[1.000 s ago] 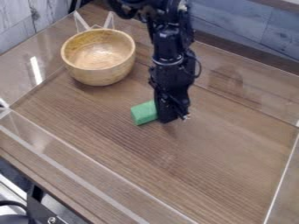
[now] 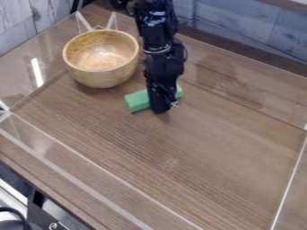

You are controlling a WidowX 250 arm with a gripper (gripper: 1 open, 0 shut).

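My black gripper (image 2: 162, 96) reaches down from the top centre to a green block (image 2: 140, 101) lying on the wooden table (image 2: 180, 166). The fingers are at the block's right part and partly cover it. The gripper looks narrow, but whether anything is between its fingertips is hidden.
A tan wooden bowl (image 2: 100, 70) sits to the upper left of the block. The table's right half and front are clear. Pale blue boards (image 2: 252, 36) line the back.
The gripper and the green block have moved back and to the left, closer to the bowl.
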